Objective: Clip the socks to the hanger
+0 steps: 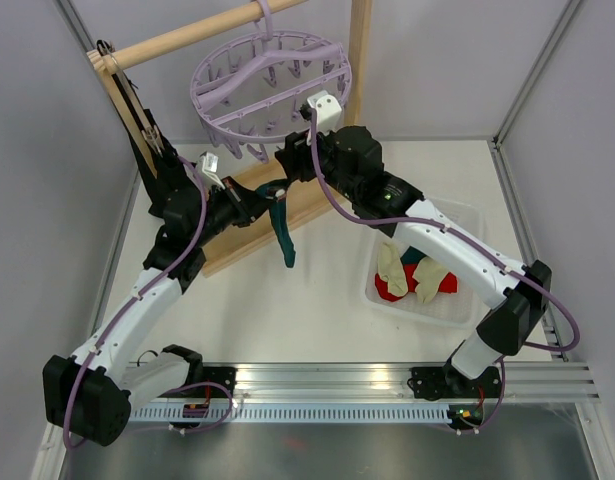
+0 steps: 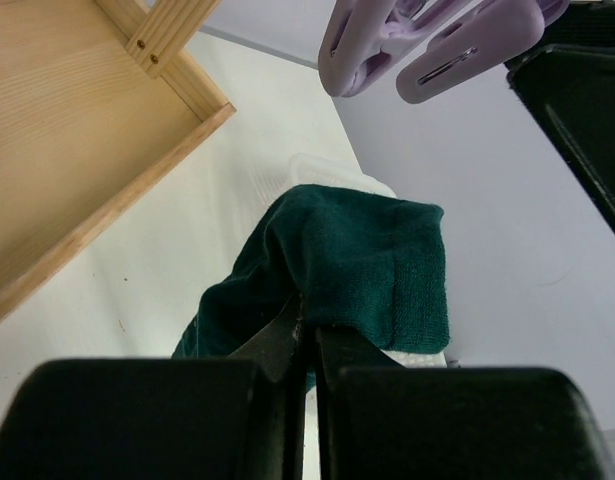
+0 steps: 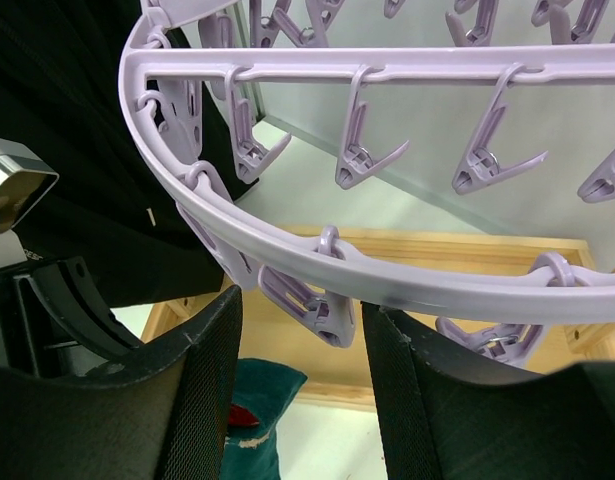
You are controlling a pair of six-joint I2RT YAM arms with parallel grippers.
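Observation:
A dark green sock (image 2: pixel 357 255) is pinched between the closed fingers of my left gripper and droops below it. In the top view the sock (image 1: pixel 282 232) hangs under the near edge of the round purple hanger (image 1: pixel 272 90). My right gripper stands open, its fingers on either side of a purple clip (image 3: pixel 312 305) on the hanger's rim, with some gap showing. From the left wrist view, clips (image 2: pixel 427 50) hang above the sock, apart from it. The sock (image 3: pixel 257 420) appears below that clip in the right wrist view.
A white bin (image 1: pixel 427 310) at the right holds red, cream and green socks. The wooden rack (image 1: pixel 192 32) carries the hanger, with black cloth (image 1: pixel 159 165) at its left post. Clear white table lies in front.

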